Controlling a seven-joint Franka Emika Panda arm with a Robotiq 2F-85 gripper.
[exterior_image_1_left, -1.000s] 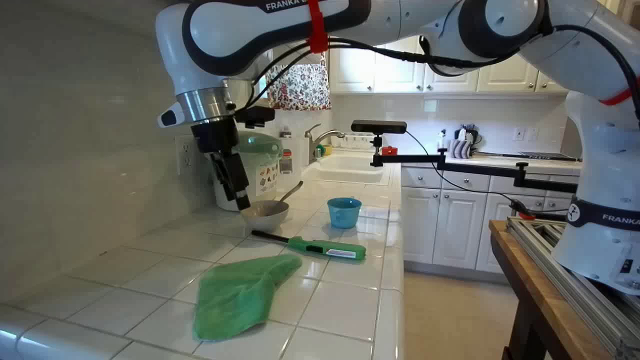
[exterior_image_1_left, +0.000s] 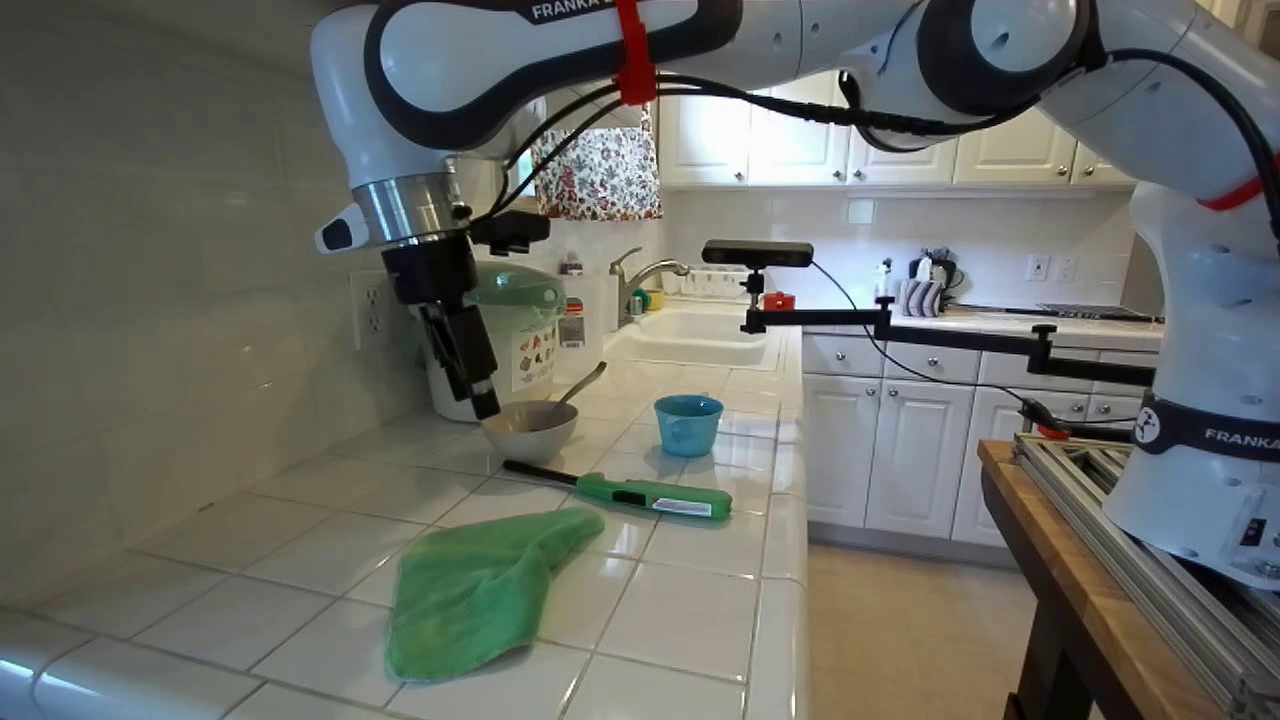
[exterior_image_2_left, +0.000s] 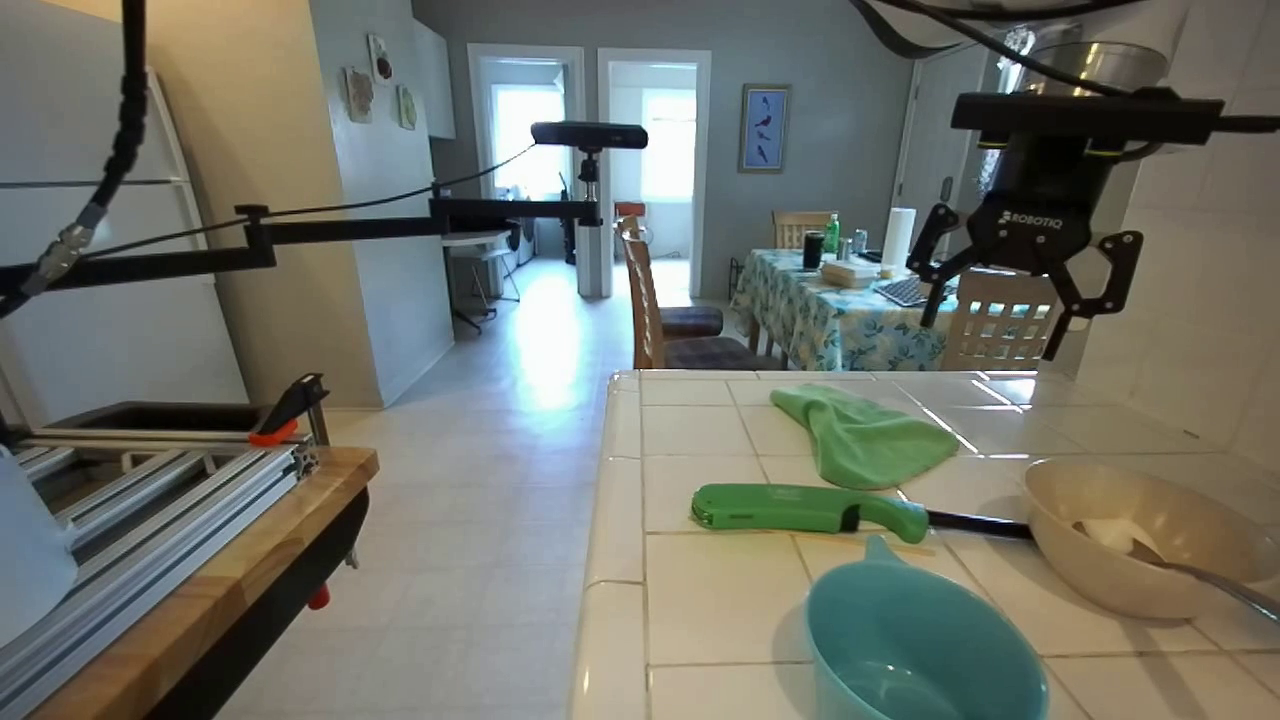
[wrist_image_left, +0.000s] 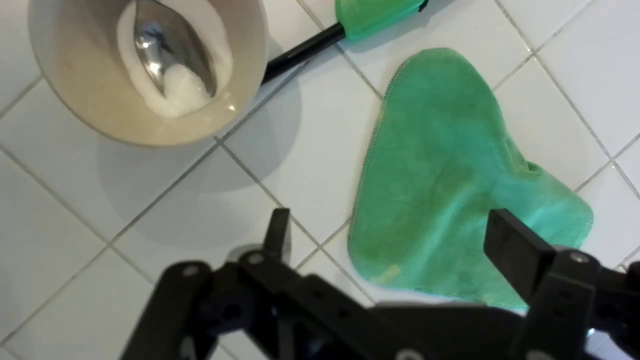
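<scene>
My gripper stands open above the tiled counter, its two fingers wide apart and nothing held between them. Below it in the wrist view lies a green cloth (wrist_image_left: 438, 180), flat with one folded edge. A beige bowl (wrist_image_left: 78, 90) sits at the upper left there, holding a metal spoon (wrist_image_left: 174, 45) and something white. The green lighter (exterior_image_2_left: 780, 508) rests on the tiles, the tip of its black rod beside the bowl. Close to the camera in exterior view 2 is a blue cup (exterior_image_2_left: 924, 636), upright, its visible inside empty.
A white container with a green lid (exterior_image_1_left: 528, 324) stands behind the bowl against the wall. Farther back is the sink (exterior_image_1_left: 696, 342). The counter's edge (exterior_image_1_left: 782, 552) drops to the floor on the robot's side. Bare tiles lie left of the cloth in exterior view 1.
</scene>
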